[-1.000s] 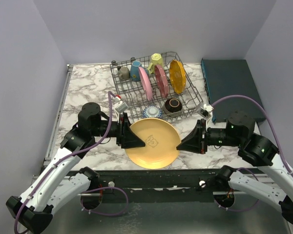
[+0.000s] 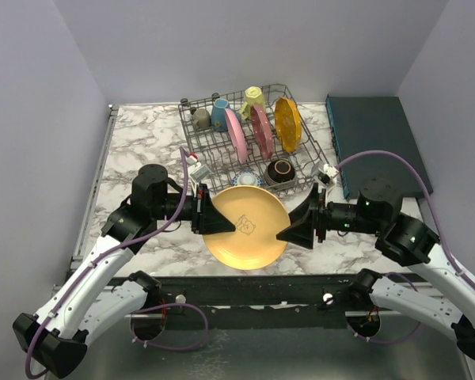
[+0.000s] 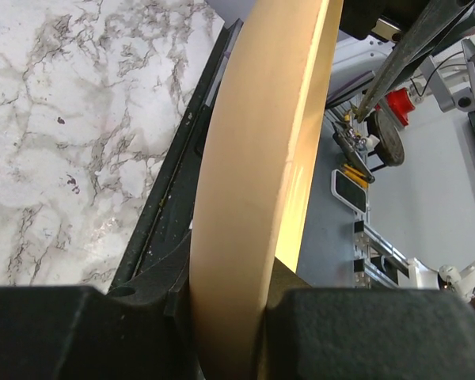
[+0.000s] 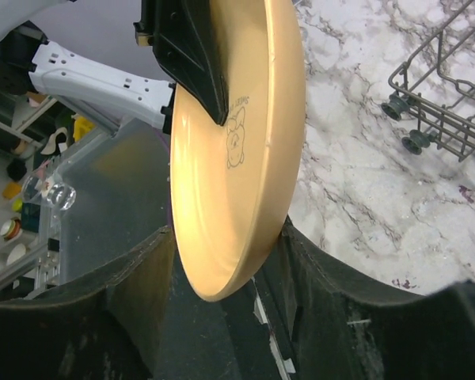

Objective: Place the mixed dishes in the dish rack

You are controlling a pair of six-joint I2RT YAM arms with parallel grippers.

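A cream-yellow plate [image 2: 245, 237] with a small drawing is held in front of the rack, face up in the top view. My left gripper is shut on its edge. My right gripper is open at the plate's opposite edge, with the rim between or just above its fingers. The wire dish rack [image 2: 206, 150] holds a pink plate [image 2: 234, 133], a red-pink plate [image 2: 261, 127], an orange plate [image 2: 288, 119], a blue mug [image 2: 220, 111], a grey cup [image 2: 201, 119], a pale green mug [image 2: 253, 96], a dark bowl [image 2: 280, 166] and a patterned bowl [image 2: 247, 179].
A dark flat board [image 2: 380, 142] lies right of the rack. Marble counter [image 2: 134, 134] is bare at the back left. The counter's front edge runs below the plate, and grey walls surround the back and sides.
My right gripper has opened wider at the plate's edge and shifted slightly. The plate and left gripper have barely moved.
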